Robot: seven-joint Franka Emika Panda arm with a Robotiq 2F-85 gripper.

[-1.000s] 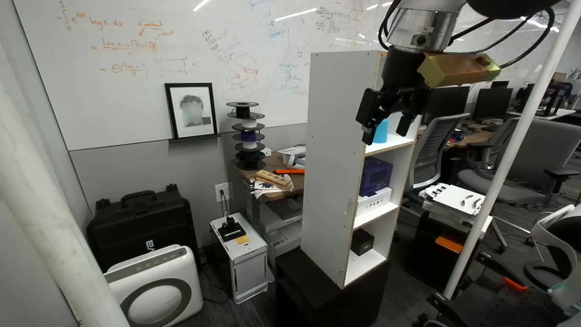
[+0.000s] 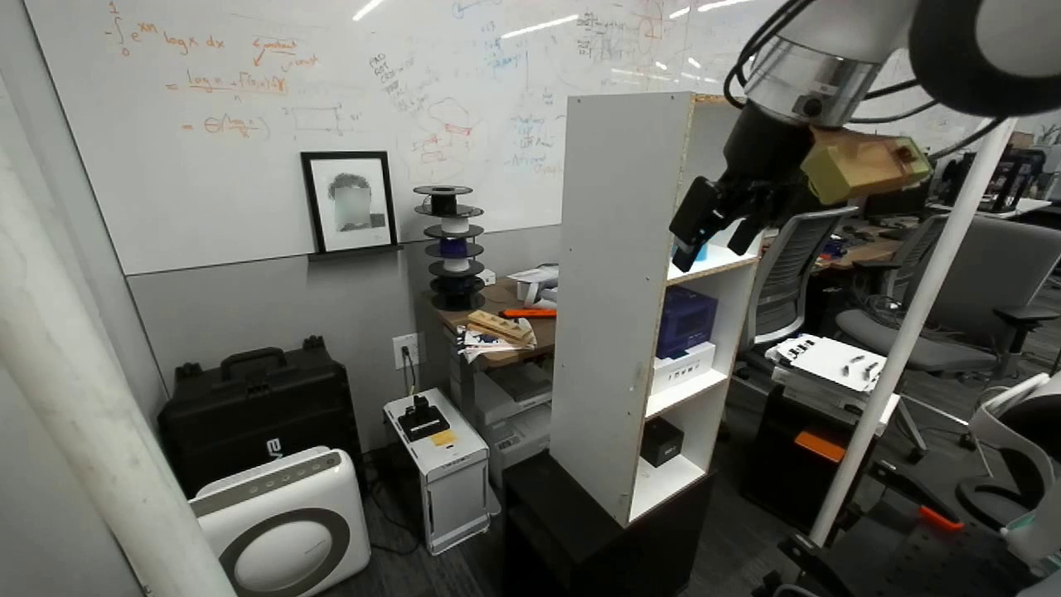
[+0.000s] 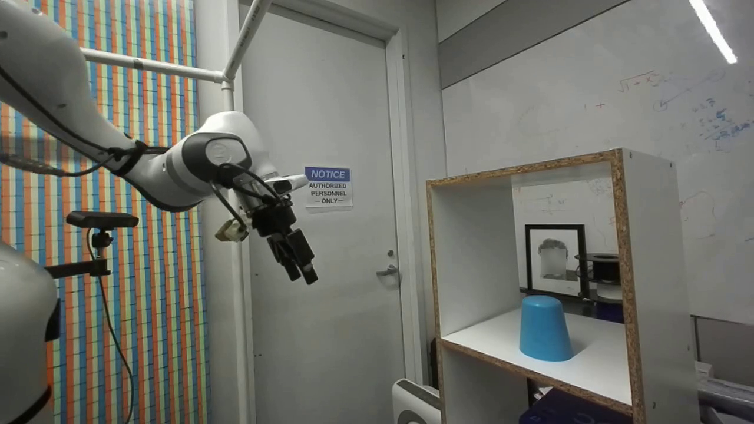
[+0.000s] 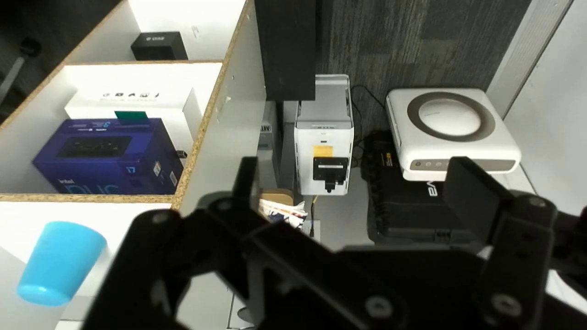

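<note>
An upside-down blue cup (image 3: 545, 329) stands on the top shelf (image 3: 488, 332) of a white bookcase. The wrist view has the cup (image 4: 61, 261) at its lower left, outside the spread of the fingers. My gripper (image 3: 302, 279) hangs in the air, clear of the bookcase on its door side and tilted downward. Its fingers stand wide apart with nothing between them. In exterior view 1 the gripper (image 2: 711, 260) covers most of the cup, and only a sliver of blue shows past a finger.
The bookcase's side panel (image 2: 612, 288) and chipboard edges (image 3: 625, 282) bound the compartment. Lower shelves hold a purple box (image 4: 110, 156), a white box and a small black box (image 4: 159, 46). A white air purifier (image 4: 452, 129) stands on the floor. Between gripper and bookcase the air is free.
The arm has shifted to the right in exterior view 1, and the gripper has tilted. It covers more of the cup than before. The cup and shelves look unmoved.
</note>
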